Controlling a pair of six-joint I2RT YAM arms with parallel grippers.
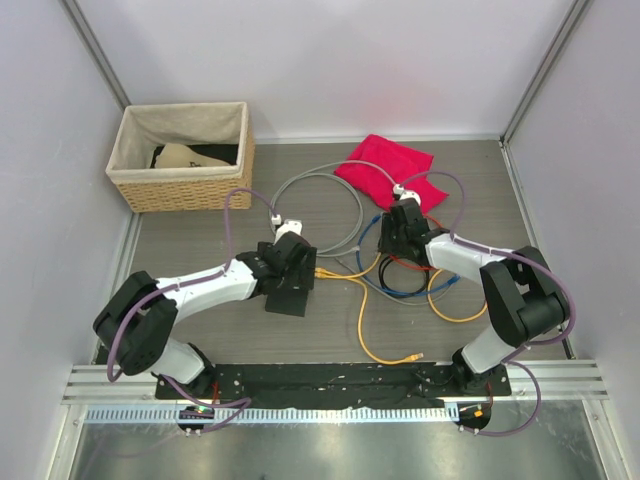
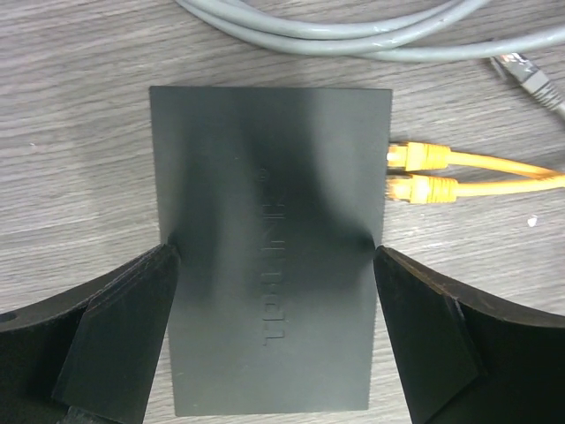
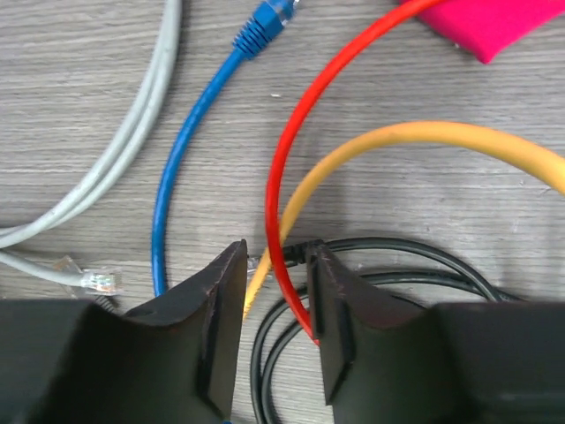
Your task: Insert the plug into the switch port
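A black switch (image 2: pixel 274 344) lies flat below my left gripper, whose open fingers sit over its two sides; no ports show on its top face. Two yellow plugs (image 2: pixel 422 187) lie at the switch's right edge. My right gripper is over the cable tangle, its fingers partly apart around a red cable (image 3: pixel 275 194) and a yellow cable (image 3: pixel 397 132) crossing beneath; whether it touches either is unclear. A blue plug (image 3: pixel 265 25) lies above that gripper in the right wrist view.
Grey cables (image 2: pixel 309 26) loop behind the switch, black cables (image 3: pixel 415 247) coil at the right, and a red cloth (image 1: pixel 370 165) lies at the back. A wicker basket (image 1: pixel 180 190) stands back left. The front left table is clear.
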